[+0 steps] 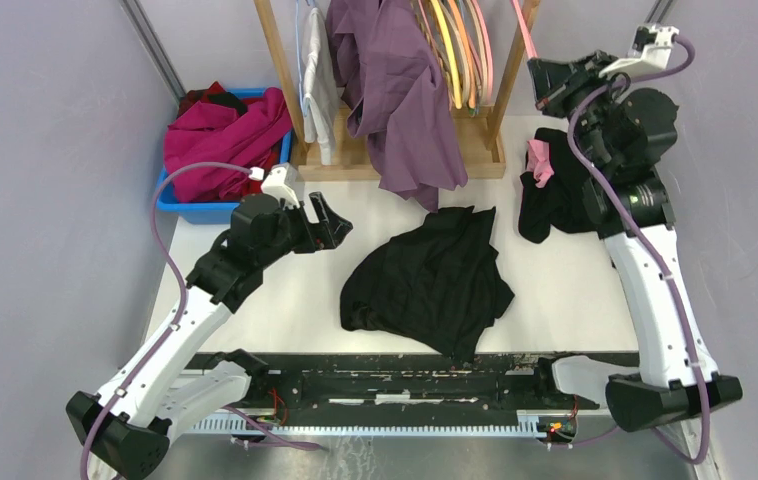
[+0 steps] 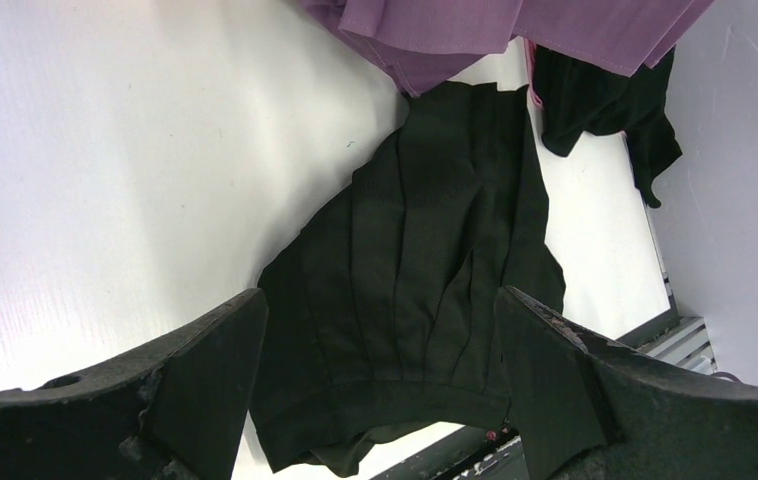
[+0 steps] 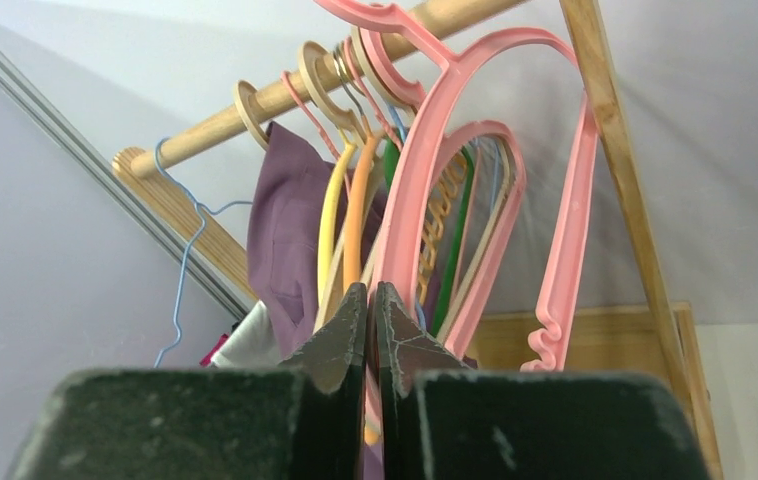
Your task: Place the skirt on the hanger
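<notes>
A black skirt lies spread on the white table, also filling the middle of the left wrist view as dark skirt cloth. My left gripper hovers left of it, fingers apart, with nothing between its fingers. Up at the right end of the rack, my right gripper is shut on a pink hanger. In the right wrist view the pink hanger rises from between the closed fingertips, its hook near the wooden rail.
The wooden rack carries several hangers, a purple garment and a white one. A blue bin of red and magenta cloth stands at left. Black and pink clothes lie at right. Bare table surrounds the skirt.
</notes>
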